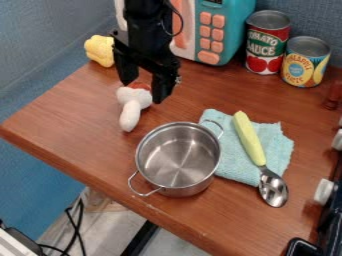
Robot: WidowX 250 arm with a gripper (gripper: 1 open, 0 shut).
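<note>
My black gripper (142,88) hangs over a white toy with red parts (131,106), which lies on the wooden table (67,130) left of centre. The two fingers are apart, on either side of the toy's upper end; whether they touch it I cannot tell.
A steel pot (178,157) stands in front, beside a blue cloth (233,164) with a spoon with a yellow handle (271,189). Cans (267,42), a toy microwave (206,27) and a yellow object (98,50) stand behind. The table's left part is clear.
</note>
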